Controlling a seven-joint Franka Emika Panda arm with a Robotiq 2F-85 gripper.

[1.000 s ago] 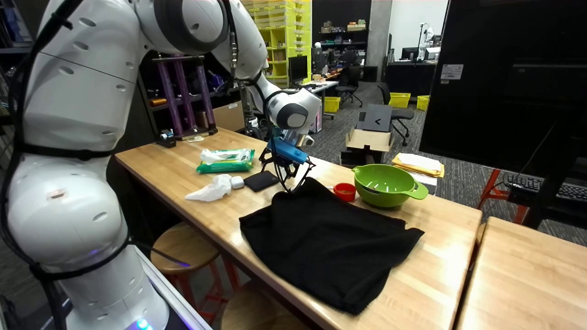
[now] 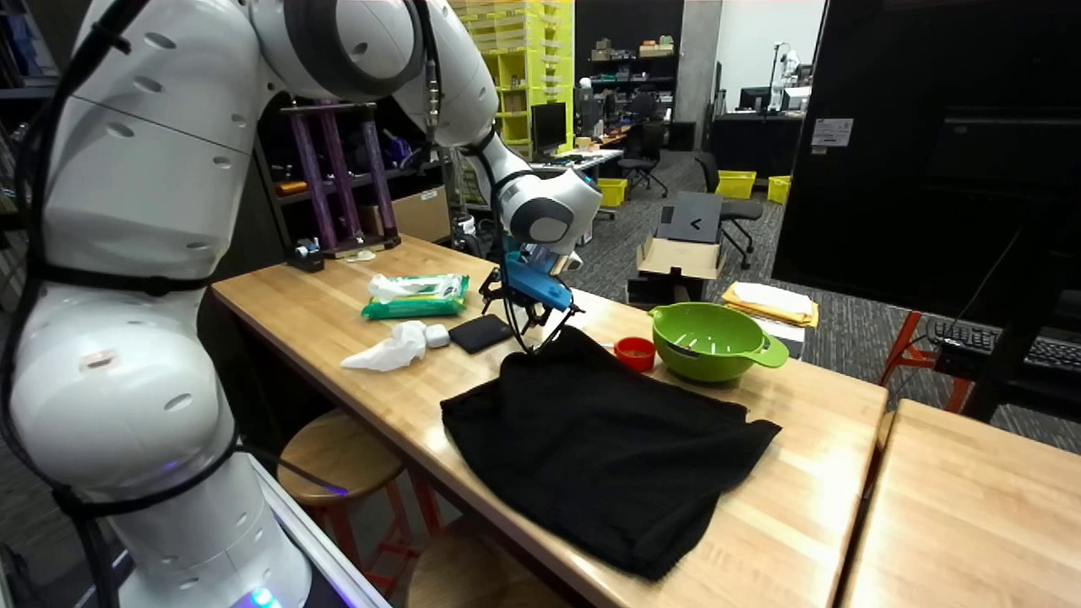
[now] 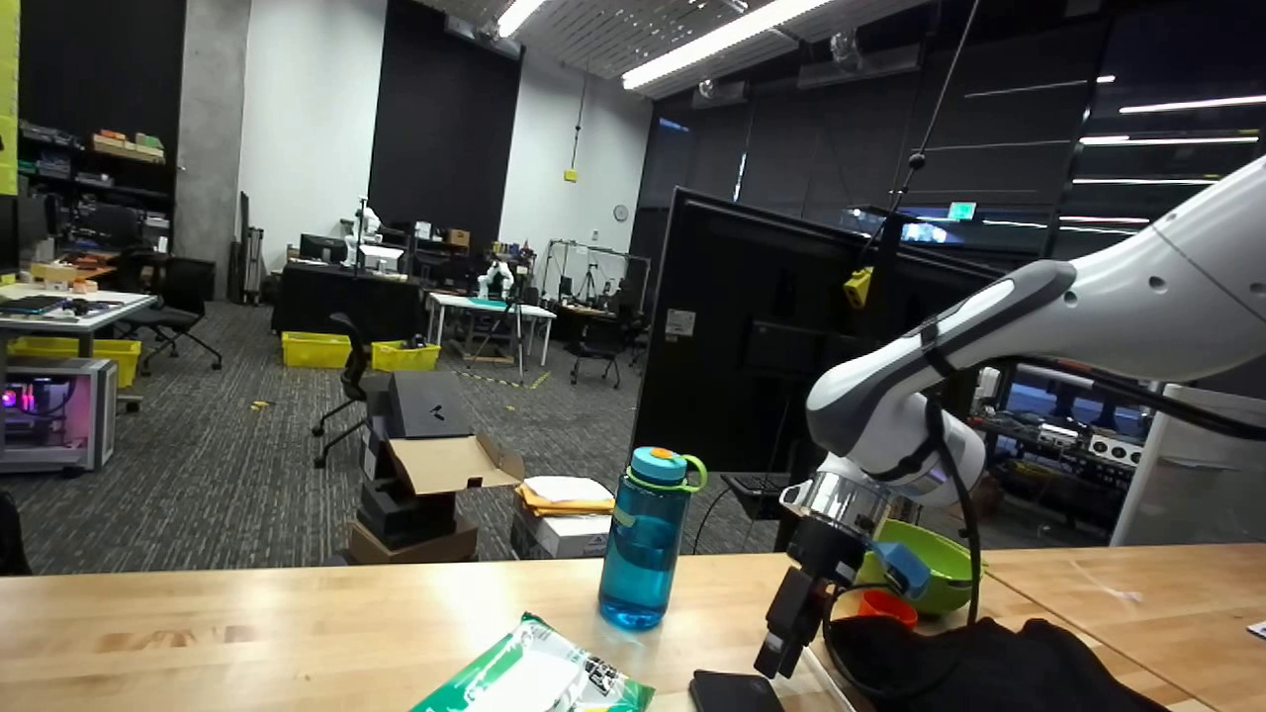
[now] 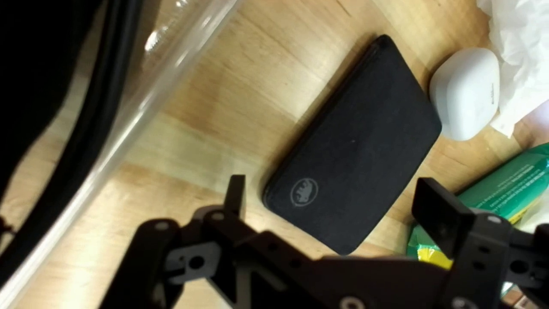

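Observation:
Spread wide in the wrist view, the two fingers of my gripper are open, and no object is held. Between and beyond them a flat black wallet [image 4: 355, 144] with a small round logo lies on the wooden table. In exterior view 1 my gripper [image 2: 529, 316] hangs low over the table, just to the right of the wallet [image 2: 480, 333]. Exterior view 2 shows the gripper [image 3: 777, 651] above the tabletop by the wallet [image 3: 733, 692], which is cut off at the lower edge.
A white case [image 4: 466, 92] touches or nearly touches the wallet, near crumpled tissue [image 2: 395, 350] and a green wipes pack [image 2: 415, 297]. A black cloth [image 2: 618, 446], a red cup [image 2: 635, 351] and a green colander [image 2: 704, 339] lie rightward. A blue bottle [image 3: 647, 540] stands behind.
My wrist and gripper have shifted slightly to the right in exterior view 1. The wallet, cloth and other tabletop things have stayed where they were.

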